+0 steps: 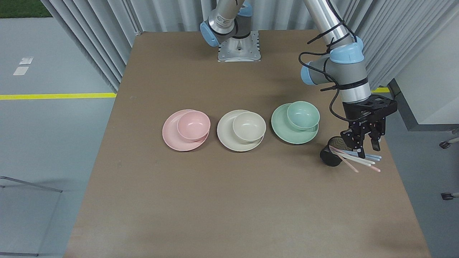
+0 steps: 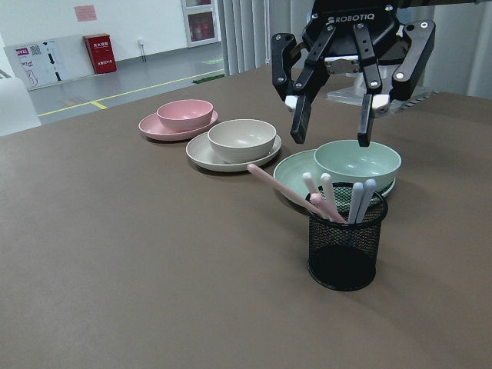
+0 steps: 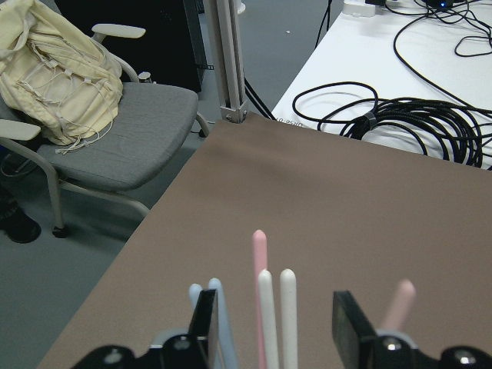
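Observation:
My gripper (image 2: 333, 127) is open, its fingers apart with nothing between them, just above a black mesh holder (image 2: 342, 257) at the table's right side. Pink, white and pale blue sticks (image 1: 353, 157) lean out of the holder; in the wrist view their tops (image 3: 288, 307) show below and between the open fingers. To the holder's left stand a green bowl (image 1: 303, 114) on a green plate (image 1: 284, 129), a white bowl (image 1: 249, 125) on a white plate (image 1: 226, 135), and a pink bowl (image 1: 193, 124) on a pink plate (image 1: 172, 135).
The brown table (image 1: 236, 202) is clear in front and left of the plates. My own arm (image 1: 223, 21) is mounted at the back. The table's right edge lies close beside the holder, with a chair (image 3: 138, 131) and a cable-covered white table (image 3: 330, 69) beyond.

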